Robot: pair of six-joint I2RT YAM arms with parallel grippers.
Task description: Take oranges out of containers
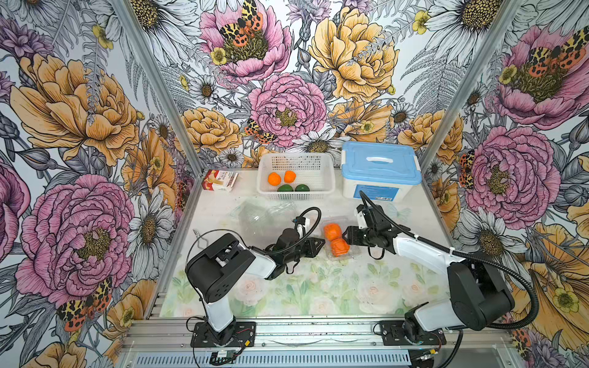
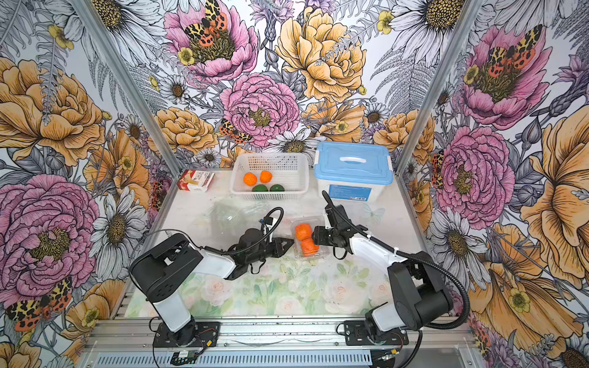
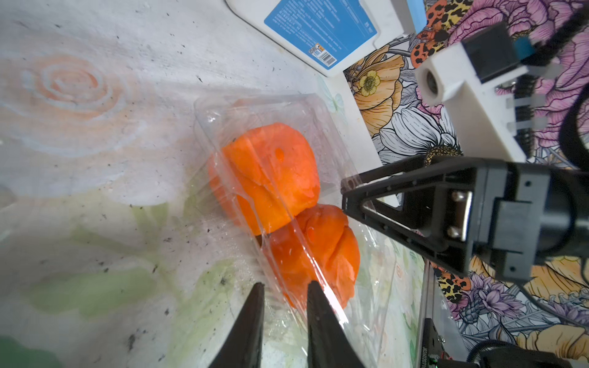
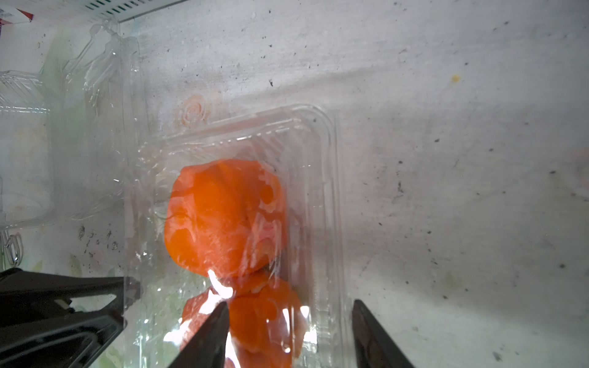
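Observation:
A clear plastic container (image 4: 325,184) holding two orange bell peppers, one (image 3: 270,178) behind the other (image 3: 319,257), lies mid-table, its plastic reflecting over the fruit. My left gripper (image 1: 318,244) is at its left side, fingertips (image 3: 257,294) low by the near part of the wall. My right gripper (image 1: 349,235) is at the right side, fingertips (image 4: 359,316) straddling that wall from above. Both grippers look part open, with nothing clearly held between their fingers.
A white basket (image 1: 319,162) with two oranges and green fruit stands at the back, beside a blue-lidded box (image 1: 380,168) and a small carton (image 1: 217,179). An empty clear container (image 1: 260,217) lies left. The near table is clear.

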